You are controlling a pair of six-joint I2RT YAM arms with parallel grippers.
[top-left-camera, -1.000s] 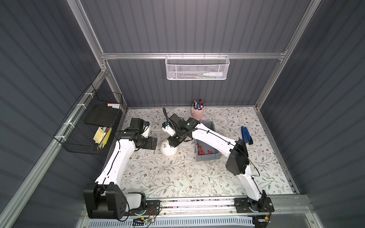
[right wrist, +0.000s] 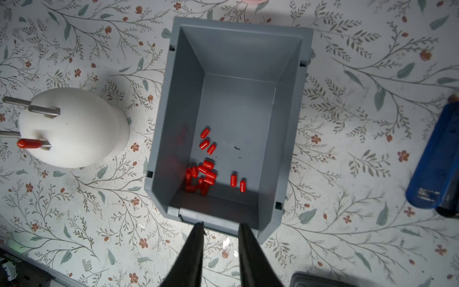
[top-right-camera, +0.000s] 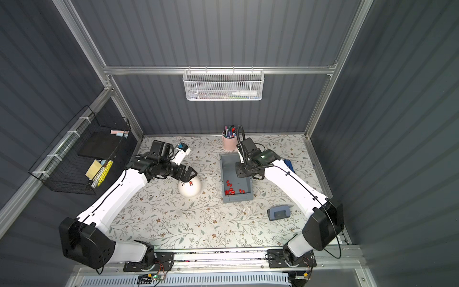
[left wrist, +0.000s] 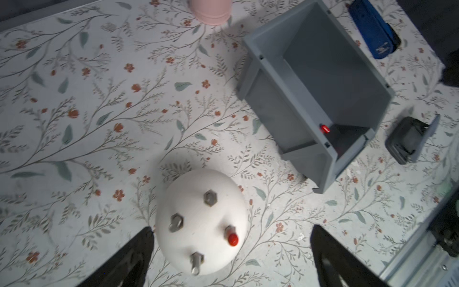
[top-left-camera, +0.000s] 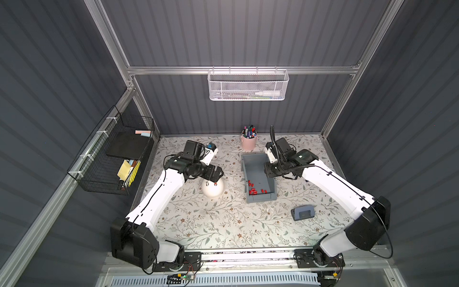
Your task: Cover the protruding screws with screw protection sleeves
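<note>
A white dome (left wrist: 196, 229) carries protruding metal screws, one capped with a red sleeve (left wrist: 232, 238); the others in the left wrist view are bare. My left gripper (top-left-camera: 214, 173) hangs over the dome, open and empty, its blurred fingers on either side in the left wrist view. Loose red sleeves (right wrist: 206, 173) lie in the grey bin (right wrist: 234, 110), mostly clustered at its near left. My right gripper is above the bin's near end, its fingers part open with nothing visible between them.
A pink pen cup (top-left-camera: 248, 141) stands behind the bin. A blue object (right wrist: 428, 157) lies to its right, and a grey device (top-left-camera: 302, 212) at front right. Wire baskets hang on the back and left walls. The table's front middle is clear.
My left gripper has moved right and up over the dome. My right arm has swung right, away from the dome to above the bin.
</note>
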